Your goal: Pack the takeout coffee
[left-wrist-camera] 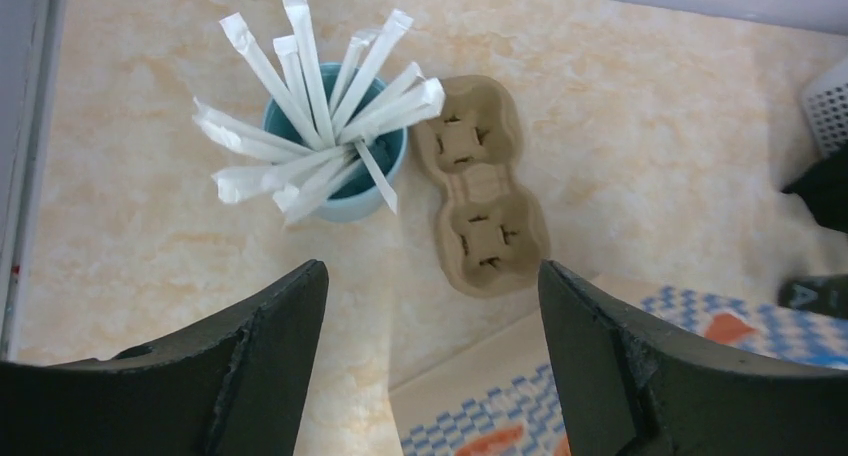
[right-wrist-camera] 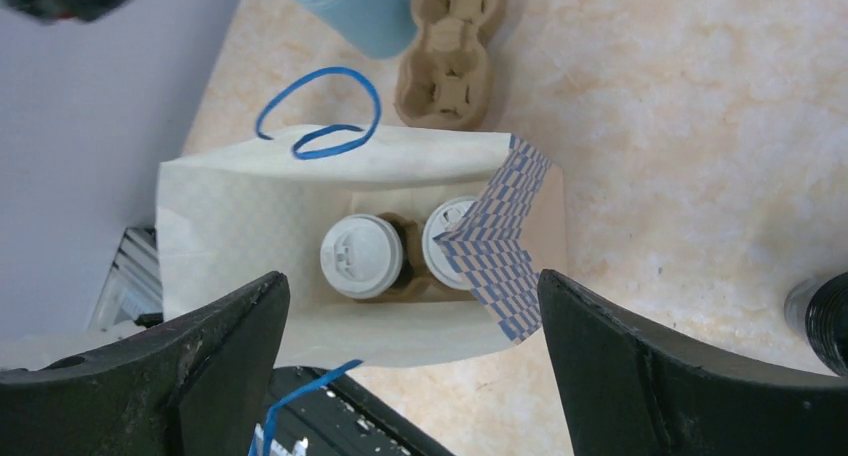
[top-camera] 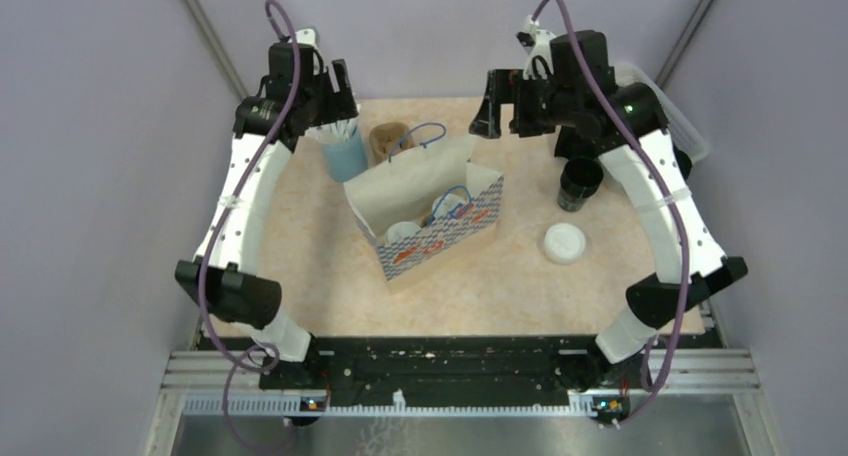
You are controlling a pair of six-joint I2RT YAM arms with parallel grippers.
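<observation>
A paper bag [top-camera: 445, 238] with a blue-checked pattern and blue handles stands upright and open mid-table. Inside it, two lidded cups show their white lids, one lid [right-wrist-camera: 361, 256] at the left and another [right-wrist-camera: 446, 238] beside it, seated in a brown carrier. Behind the bag, a blue cup of wrapped straws [left-wrist-camera: 348, 208] stands next to an empty brown cup carrier [left-wrist-camera: 483, 181]. My left gripper is open above the table near the straws, nothing between its fingers. Open and empty too, my right gripper hangs above the bag's right back side.
At the right stand a dark cup [top-camera: 580, 183] and a white lid [top-camera: 564, 243] lying flat. A white basket [top-camera: 684, 134] at the back right is partly hidden by my right arm. The front of the table is clear.
</observation>
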